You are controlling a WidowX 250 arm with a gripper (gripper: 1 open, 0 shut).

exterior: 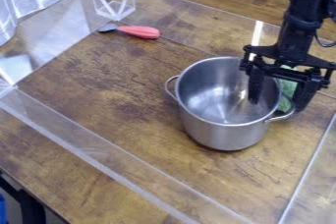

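A steel pot (221, 115) with two loop handles stands on the wooden table at centre right. My black gripper (280, 84) hangs over the pot's right rim, its fingers pointing down, one reaching inside the pot's opening. A green object (289, 96), perhaps a cloth, lies just right of the pot, partly hidden by the gripper and pot. Whether the fingers hold anything is unclear.
A red-handled tool (138, 31) lies at the back left. Clear plastic walls (92, 154) edge the work area. The table's left and middle are otherwise clear. A white curtain (39, 2) hangs at the top left.
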